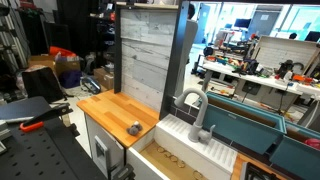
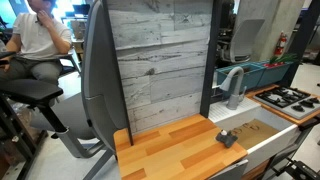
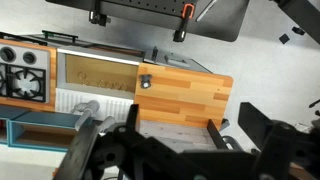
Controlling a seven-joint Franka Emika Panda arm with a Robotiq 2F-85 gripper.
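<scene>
A small grey object rests on the wooden countertop, close to the edge beside the open drawer. The same grey object shows in exterior view 1, and in exterior view 2 the grey piece sits at the counter's right front. The drawer is pulled out, with a light brown floor. My gripper is open in the wrist view, its dark fingers spread wide over the lower part of the picture. Nothing shows between them, and they are apart from the counter. I cannot make out the gripper in either exterior view.
A grey curved faucet rises by the white sink area. Beyond it are a stove top and a teal bin. A tall white plank panel stands behind the counter. A person sits at the far left.
</scene>
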